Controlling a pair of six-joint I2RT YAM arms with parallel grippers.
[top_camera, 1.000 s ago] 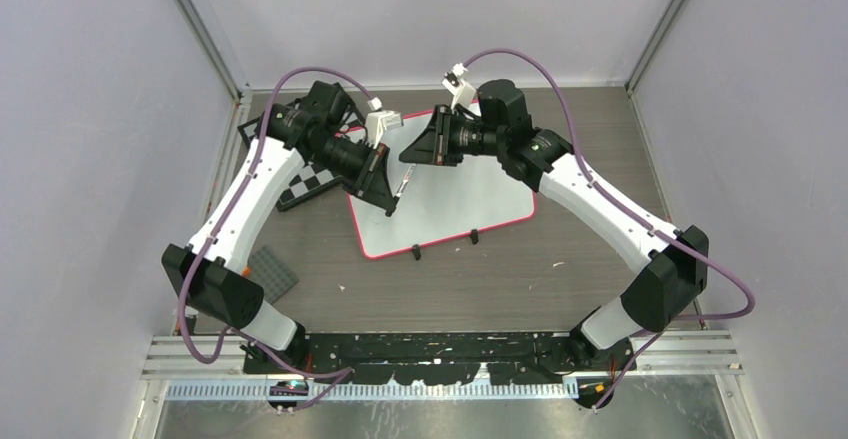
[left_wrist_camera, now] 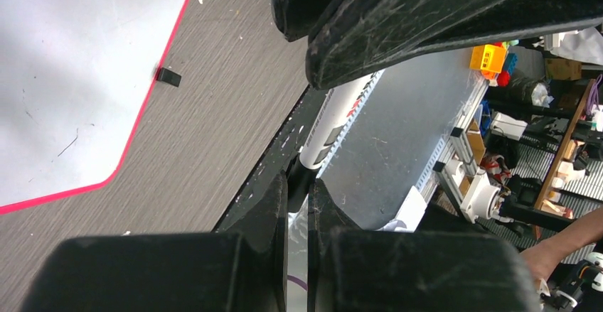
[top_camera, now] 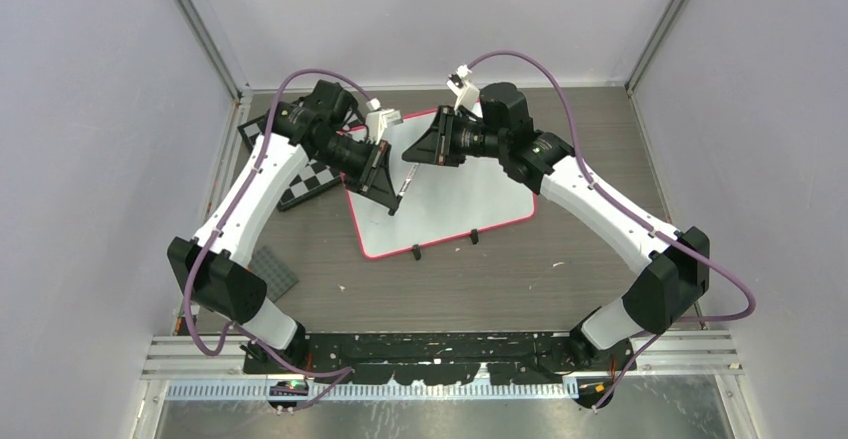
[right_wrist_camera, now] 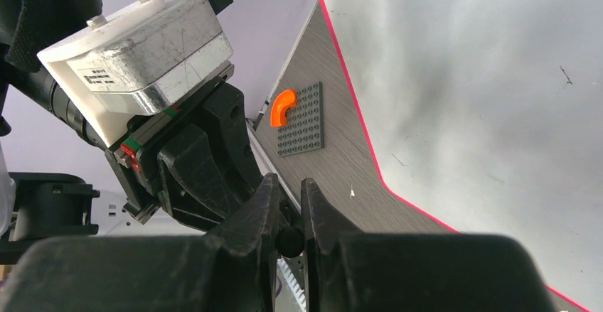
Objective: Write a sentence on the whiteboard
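Note:
A white marker [top_camera: 408, 179] with a black end spans the gap between my two grippers, held above the whiteboard. My left gripper is shut on the black end, seen in the left wrist view. The other end is in my right gripper, shut on it; only a round black end [right_wrist_camera: 290, 241] shows between its fingers in the right wrist view. The whiteboard [top_camera: 450, 209], edged in pink, lies on the table below. Short dark marks [right_wrist_camera: 565, 74] are on its surface; no writing is visible. The arms hide part of the board.
A black-and-white checkered board [top_camera: 305, 181] lies left of the whiteboard, partly under the left arm. Nearer sits a grey studded plate [top_camera: 272, 273], with an orange piece [right_wrist_camera: 283, 107] on it. Bare table [top_camera: 560, 269] is free at front and right.
Both grippers and the marker have shifted very slightly to the right in the top view. The marker stays between them; the whiteboard has not moved.

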